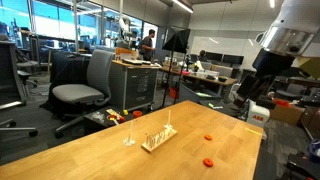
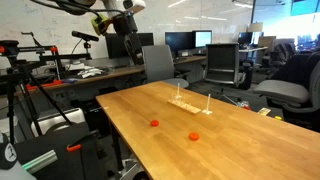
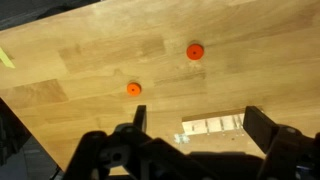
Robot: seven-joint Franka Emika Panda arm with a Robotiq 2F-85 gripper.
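Note:
Two small orange-red discs lie apart on the wooden table: one disc (image 3: 195,51) is toward the top of the wrist view, the other disc (image 3: 134,89) lower and to its left. A pale wooden block with a row of small upright pegs (image 1: 159,138) rests on the table. In the wrist view part of this block (image 3: 212,126) shows between my fingers, far below them. My gripper is open and empty, its fingers wide apart. From exterior view 2, the gripper (image 2: 136,42) hangs high above the table's far left side.
Thin upright posts stand near the block, one post (image 2: 208,102) at its right end. Much of the table (image 2: 245,150) is bare. Office chairs (image 1: 100,77) and a dark drawer cabinet (image 1: 133,86) are beyond its edge.

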